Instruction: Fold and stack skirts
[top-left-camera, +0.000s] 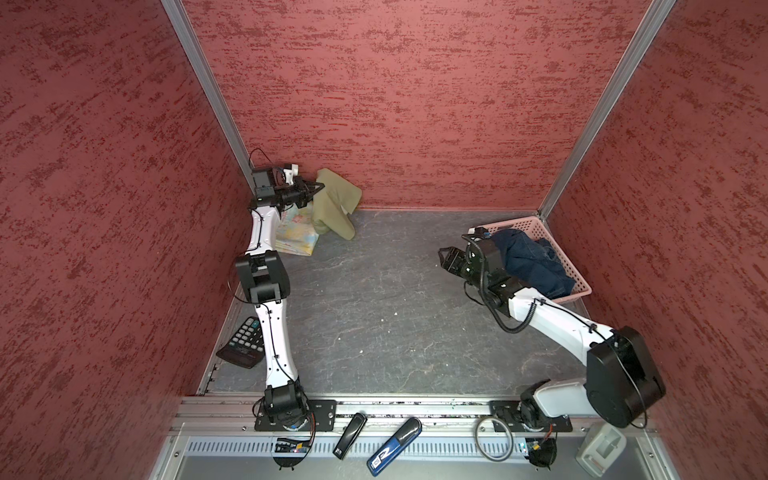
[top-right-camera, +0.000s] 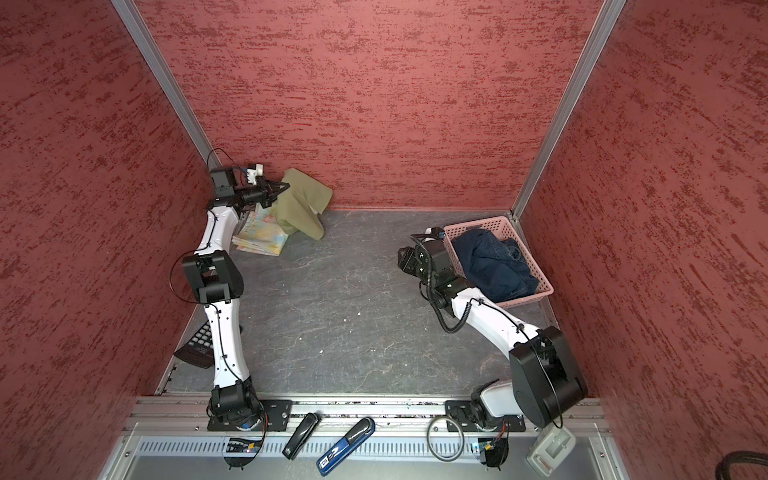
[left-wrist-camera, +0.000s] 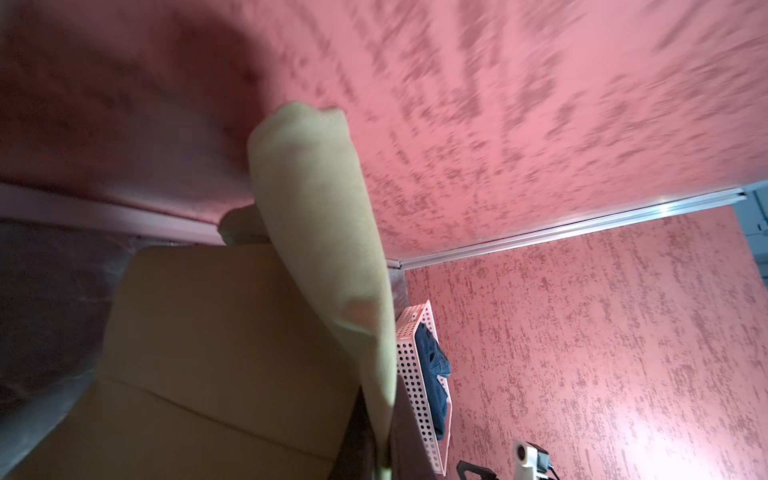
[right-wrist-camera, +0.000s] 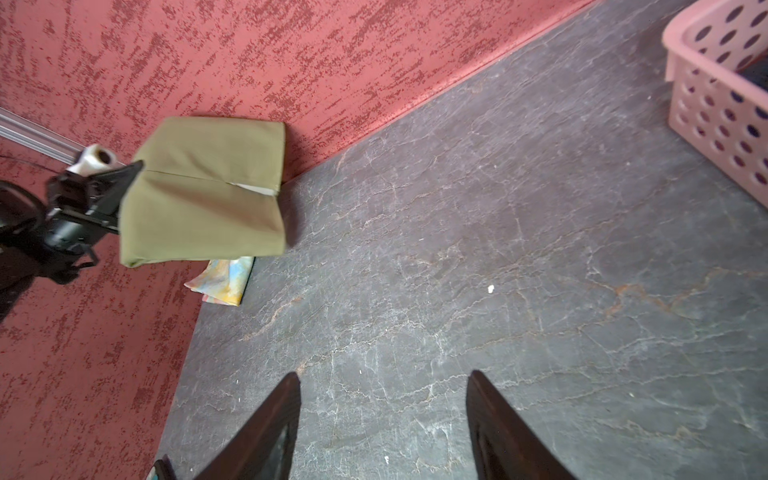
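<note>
An olive-green folded skirt (top-left-camera: 336, 204) hangs from my left gripper (top-left-camera: 320, 187), which is shut on its edge. In the left wrist view the olive cloth (left-wrist-camera: 320, 216) runs down between the finger ends. Beneath and to the left of it, a pastel patterned folded piece (top-right-camera: 260, 233) lies on the table near the far left corner, partly covered by the arm and the olive skirt. My right gripper stands partly open over bare table, its two fingers (right-wrist-camera: 276, 424) apart with nothing between them. Dark blue cloth (top-left-camera: 534, 262) lies heaped in the pink basket (top-left-camera: 577, 276).
The basket stands at the right, close beside the right arm. A calculator (top-left-camera: 244, 344) lies at the left edge. The middle of the grey table (top-left-camera: 384, 320) is clear. The back wall (top-left-camera: 416, 104) rises right behind the olive skirt.
</note>
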